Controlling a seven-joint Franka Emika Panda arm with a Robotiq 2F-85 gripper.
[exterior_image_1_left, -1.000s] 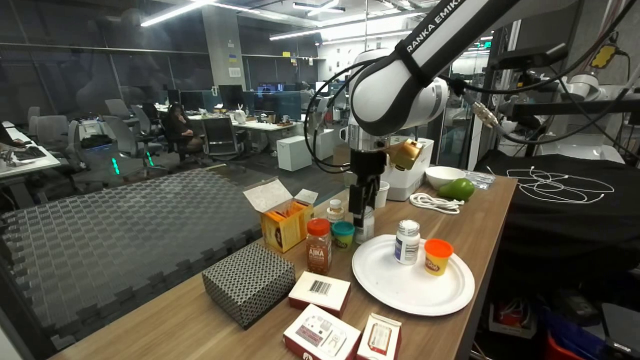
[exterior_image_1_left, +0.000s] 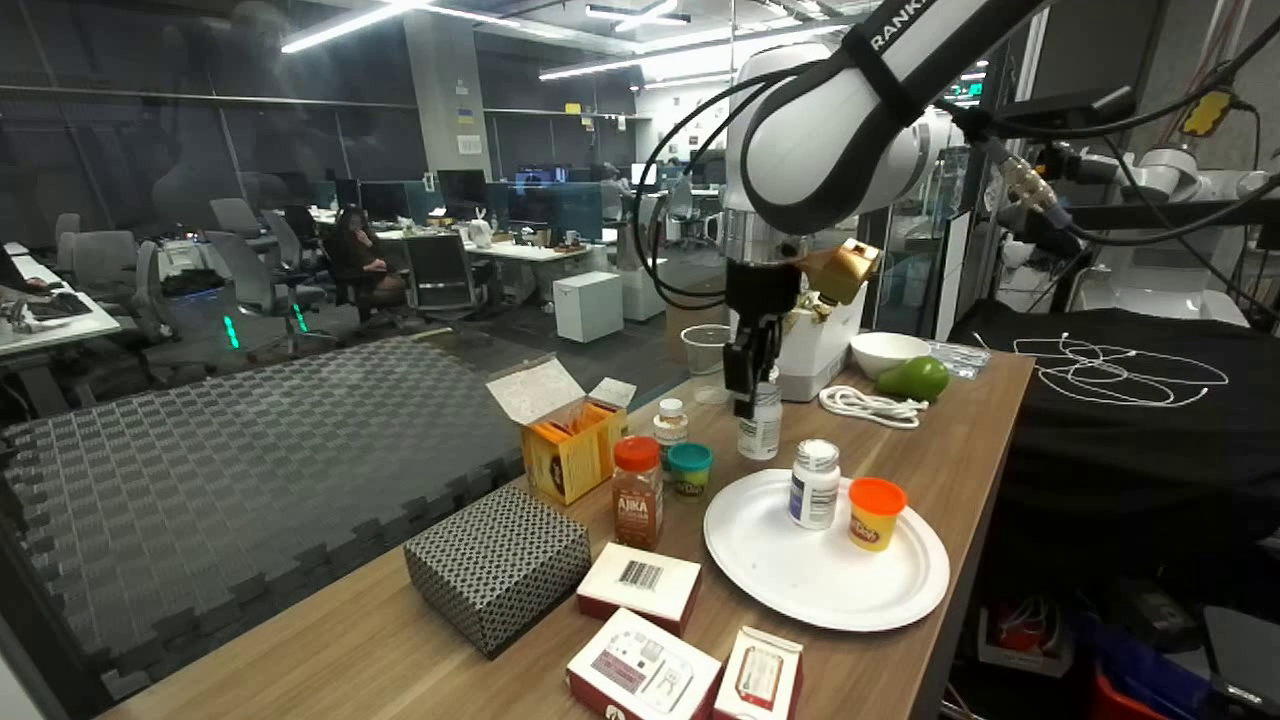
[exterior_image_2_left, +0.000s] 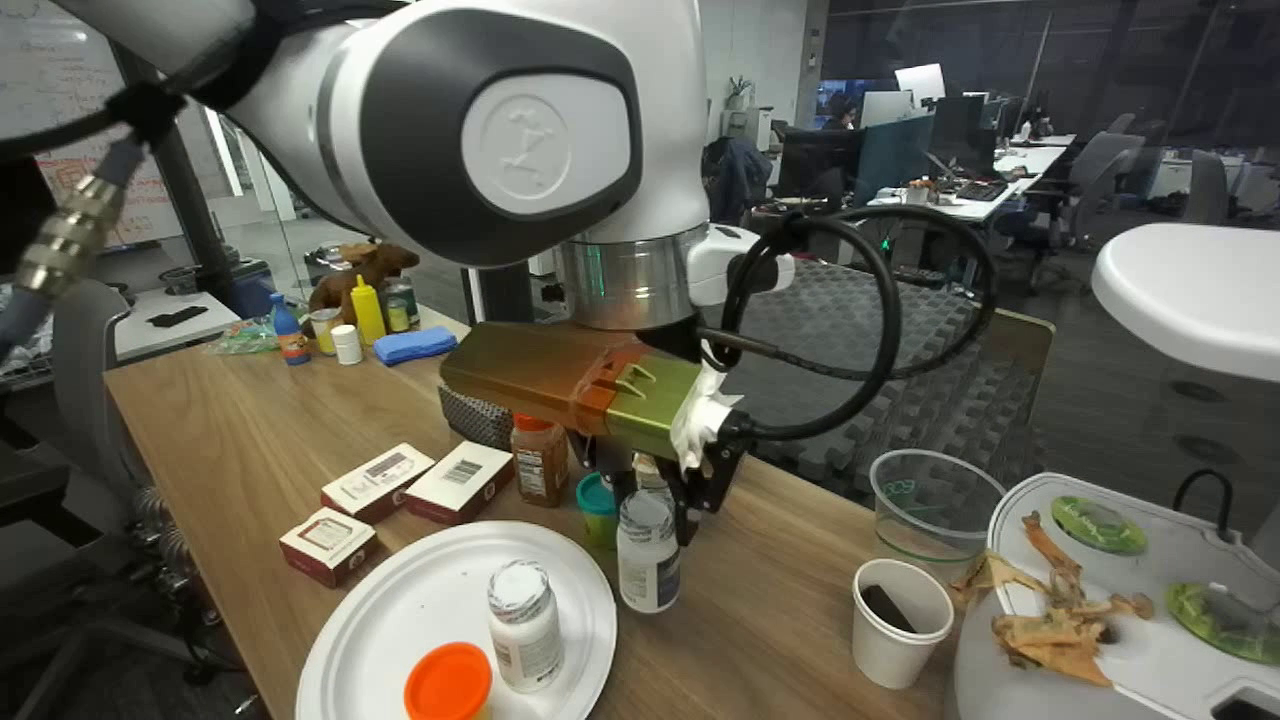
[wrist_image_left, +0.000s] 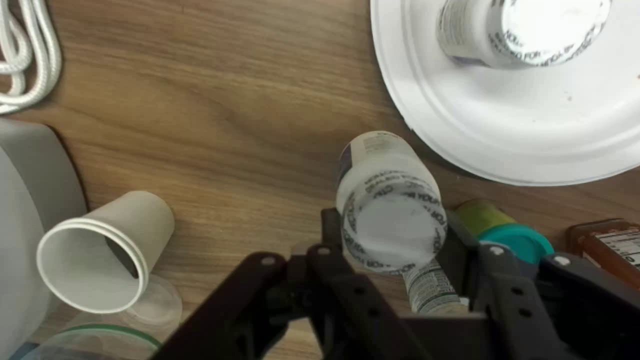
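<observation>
My gripper is shut on a white bottle (wrist_image_left: 393, 222), its foil-sealed top facing the wrist camera between the two fingers. In exterior view 1 this bottle (exterior_image_1_left: 759, 426) hangs upright behind the plate's far edge, apparently just off the table. Exterior view 2 shows the gripper (exterior_image_2_left: 654, 510) around the bottle's upper part (exterior_image_2_left: 649, 558). On the white plate (exterior_image_1_left: 768, 570) stand a second white bottle (exterior_image_1_left: 815, 486) and a yellow tub with an orange lid (exterior_image_1_left: 876, 514).
Beside the held bottle are a teal-lidded tub (exterior_image_1_left: 690, 468), a capped bottle (exterior_image_1_left: 671, 430) and a red-lidded spice jar (exterior_image_1_left: 638, 492). A paper cup (exterior_image_2_left: 900, 624) and clear cup (exterior_image_2_left: 930, 504) stand near the white appliance (exterior_image_2_left: 1080, 564). Several small boxes (exterior_image_1_left: 639, 588) lie in front.
The arm has moved right and up in exterior view 1, carrying the white bottle away from the teal-lidded tub. The plate and the things on it have stayed put.
</observation>
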